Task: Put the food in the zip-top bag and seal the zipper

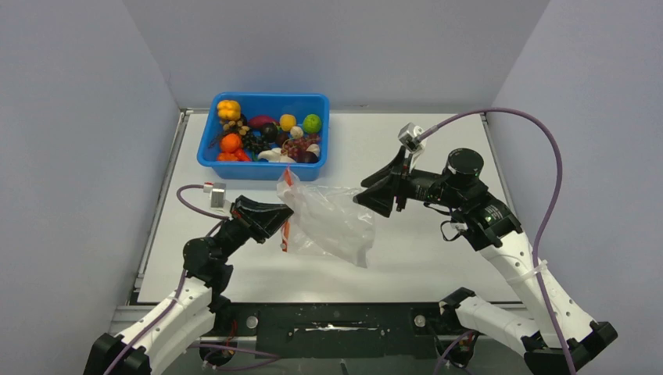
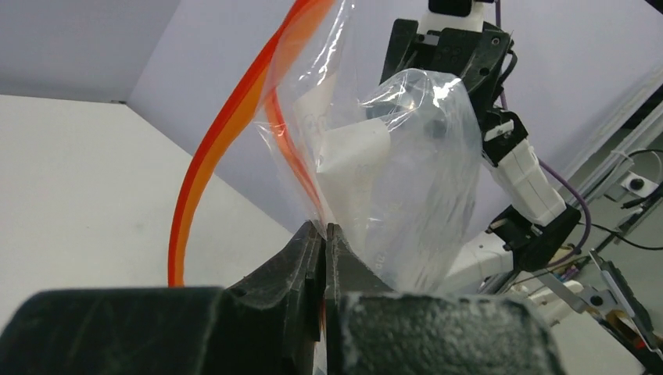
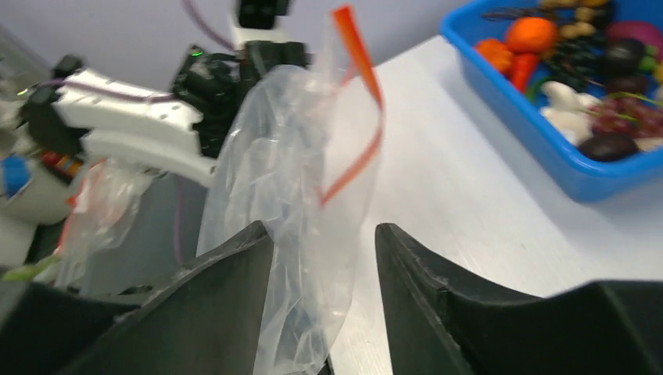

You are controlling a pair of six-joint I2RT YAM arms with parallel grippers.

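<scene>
A clear zip top bag with an orange zipper strip hangs between the two arms above the table. My left gripper is shut on its zipper edge; in the left wrist view the orange strip rises above the closed fingertips. My right gripper stands part open at the bag's right side. In the right wrist view its fingers are spread, with the bag loose before and between them. The food, toy fruit and vegetables, lies in the blue bin. The bag looks empty.
The blue bin stands at the back left, behind the left gripper. White table is bare at the right and in front.
</scene>
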